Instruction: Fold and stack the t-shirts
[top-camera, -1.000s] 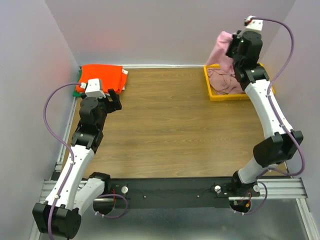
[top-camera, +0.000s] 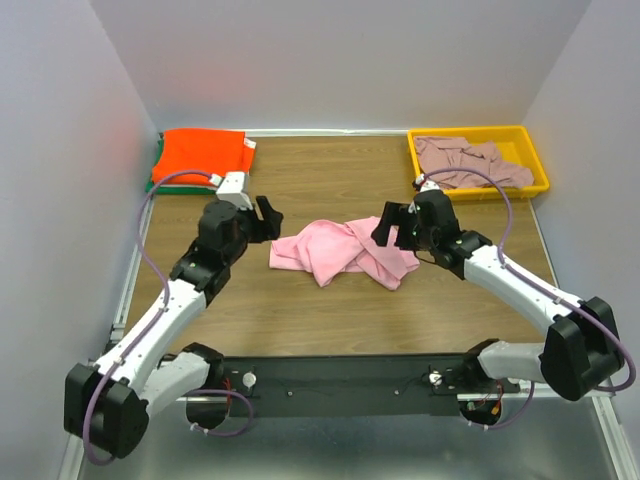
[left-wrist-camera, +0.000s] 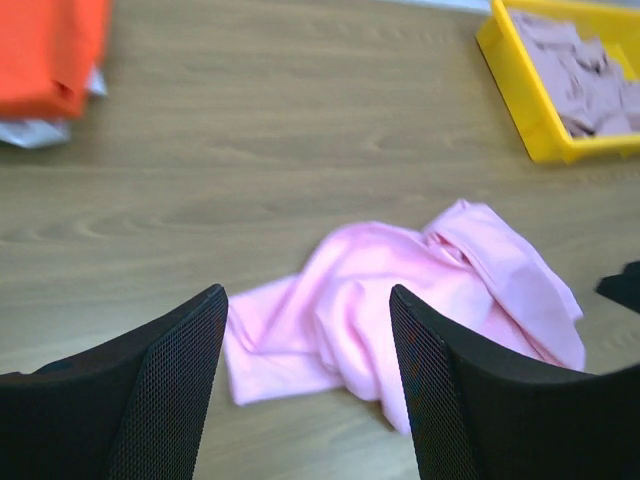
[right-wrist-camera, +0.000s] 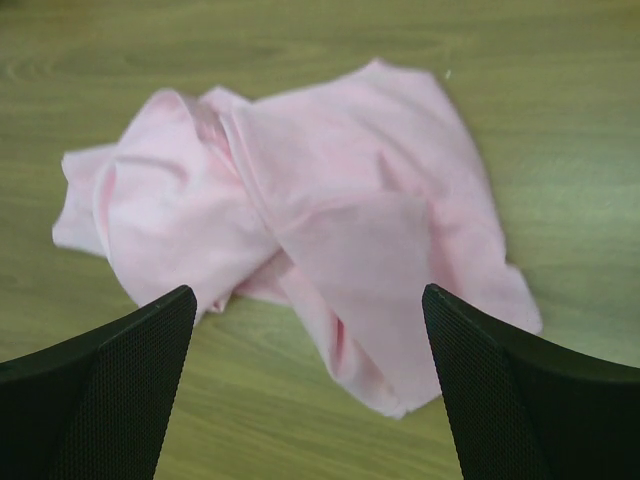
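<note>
A crumpled pink T-shirt (top-camera: 330, 245) lies on the wooden table, bunched with a few loose folds, also filling much of the right wrist view (right-wrist-camera: 300, 190). Just left of it, my left gripper (top-camera: 268, 222) hangs above the table, its fingers apart and empty. My right gripper (top-camera: 388, 228) is over the shirt's right part, open with nothing held; in the right wrist view the shirt lies below and between its fingers.
A yellow bin (top-camera: 535, 165) with mauve cloth stands at the back right. Folded orange cloth (top-camera: 200, 150), with green beneath, lies at the back left. The front and middle-back of the table are bare. Walls border three sides.
My right gripper carried the pink shirt from the bin to mid-table and let it go, coming down lower and left. My left gripper moved right toward the shirt.
</note>
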